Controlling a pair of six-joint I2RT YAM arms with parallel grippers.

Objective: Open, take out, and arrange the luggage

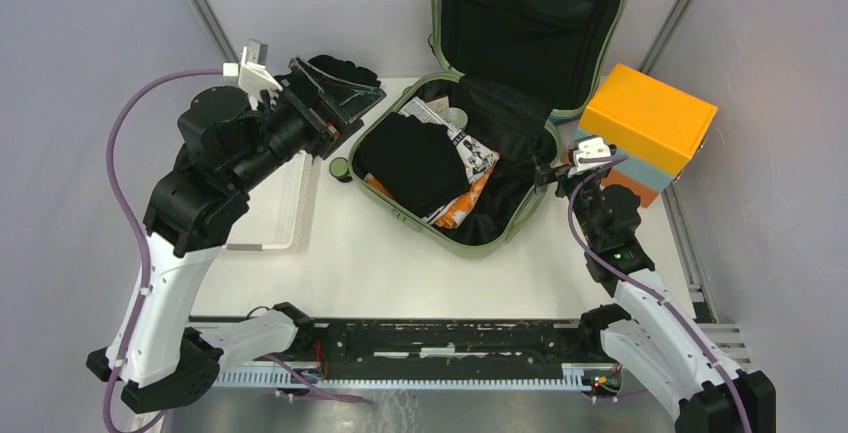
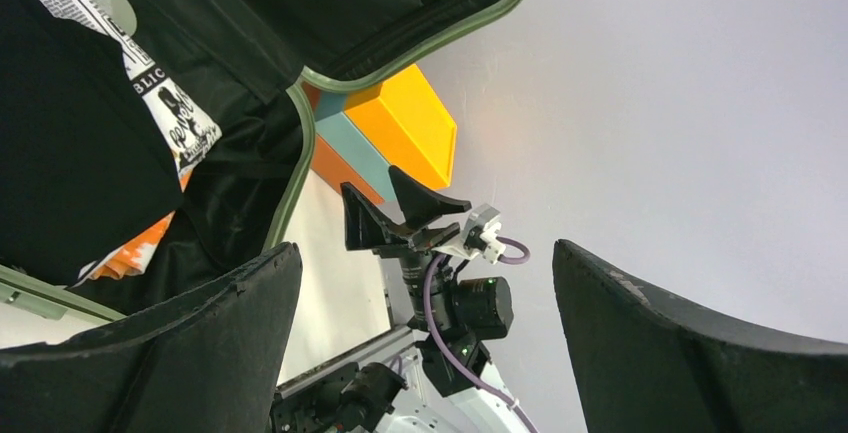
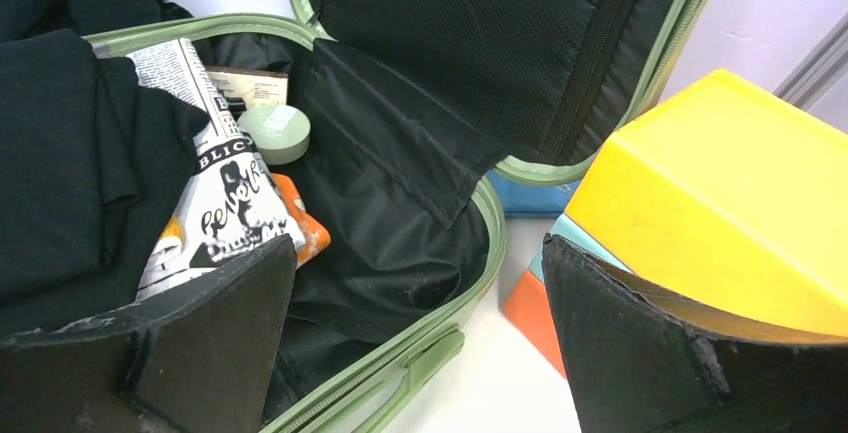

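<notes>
The green suitcase [image 1: 470, 245] lies open, its lid [image 1: 525, 23] raised at the back. Inside are folded black clothing [image 1: 410, 158], printed white-and-orange fabric [image 3: 230, 203], a small card [image 3: 248, 87] and a round pale tin [image 3: 275, 133]. My left gripper [image 1: 350, 103] is open and empty, raised high at the suitcase's upper left. My right gripper [image 1: 550, 175] is open and empty at the suitcase's right edge, beside stacked boxes.
Yellow, blue and orange boxes [image 1: 650, 113] stand at the right. A white basket [image 1: 260, 233], a dark garment [image 1: 340, 68] and a small green jar [image 1: 340, 169] are at the left. The front table is clear.
</notes>
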